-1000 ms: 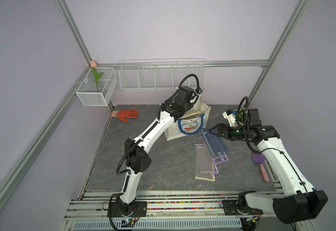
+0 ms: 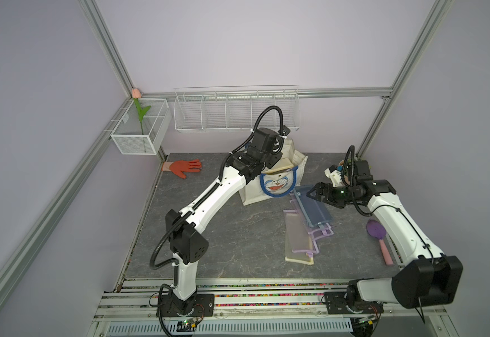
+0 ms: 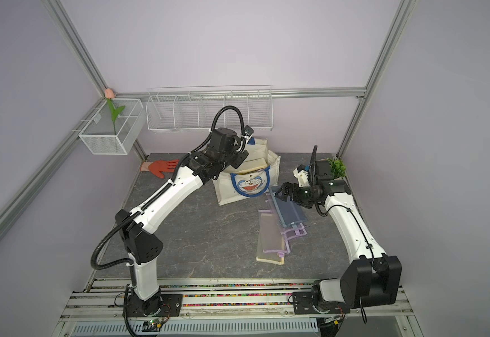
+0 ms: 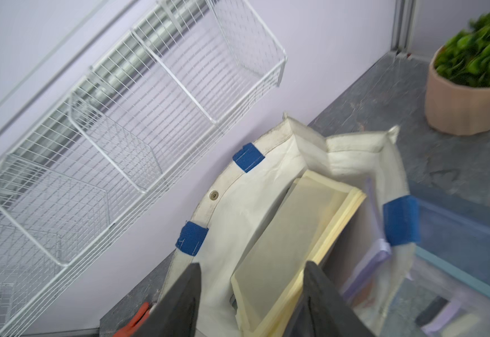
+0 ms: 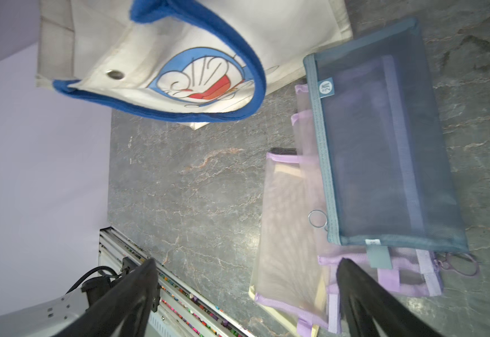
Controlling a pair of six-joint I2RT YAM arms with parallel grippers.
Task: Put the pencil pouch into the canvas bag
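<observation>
The canvas bag with a Doraemon print stands at the back middle; in the left wrist view a cream pouch and a purple one lie inside it. My left gripper is over the bag, part open, nothing visible between its fingers. On the table before the bag, a blue-grey mesh pouch lies on purple and cream pouches. My right gripper is open above these pouches, empty.
An orange glove lies at left. A potted plant stands back right, a purple spoon at right. Wire baskets hang on the back wall. The left front of the table is clear.
My left arm has drawn slightly back and toward the left. My right arm has moved a little inward, away from the right front. The pouches have not moved.
</observation>
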